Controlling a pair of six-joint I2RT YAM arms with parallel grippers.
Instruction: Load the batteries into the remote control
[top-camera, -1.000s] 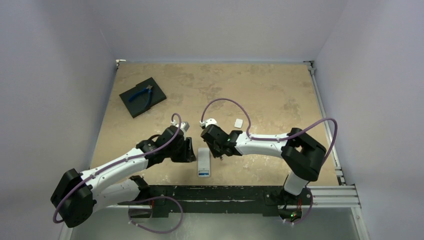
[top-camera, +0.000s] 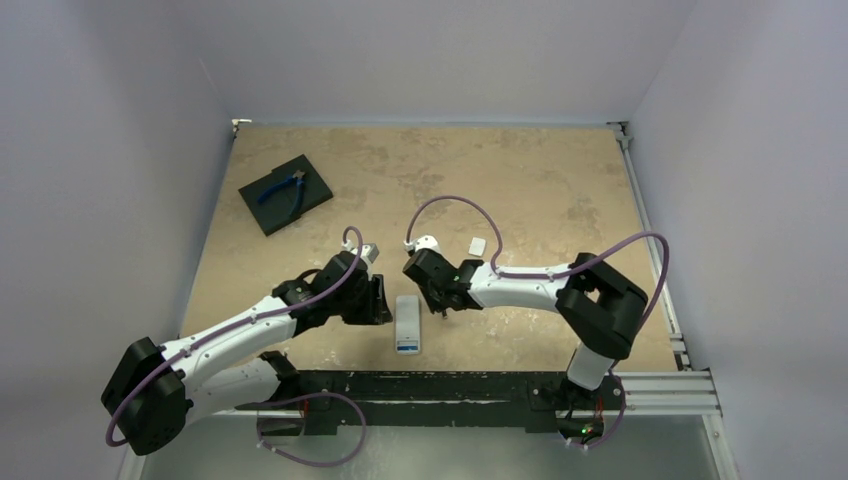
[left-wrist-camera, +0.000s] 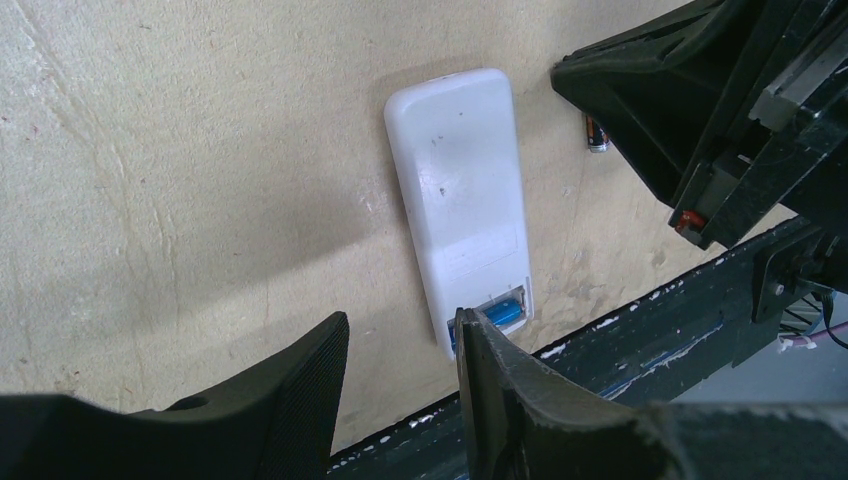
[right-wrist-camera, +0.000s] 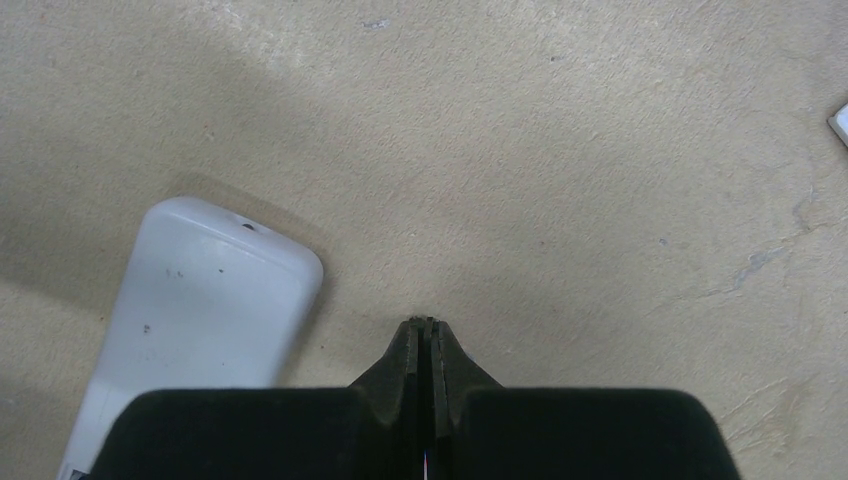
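Note:
The white remote control (left-wrist-camera: 460, 180) lies on the table between my two arms. In its lower compartment a blue battery (left-wrist-camera: 503, 312) shows in the left wrist view. To the left of the remote, my left gripper stands open and empty. My right gripper is to the remote's right, its fingertips pressed together with no object visible between them. A loose dark battery (left-wrist-camera: 597, 135) lies on the table by the right gripper, partly hidden behind it in the left wrist view; the right wrist view does not show it.
A small white cover (top-camera: 477, 246) rests beyond the right arm. Blue-handled pliers (top-camera: 297, 190) sit on a black mat (top-camera: 258, 193) at the back left. The dark front table edge (top-camera: 430, 387) is close below the remote. The back right of the table is free.
My right gripper has shifted slightly right, away from the remote, staying shut. The left arm is still.

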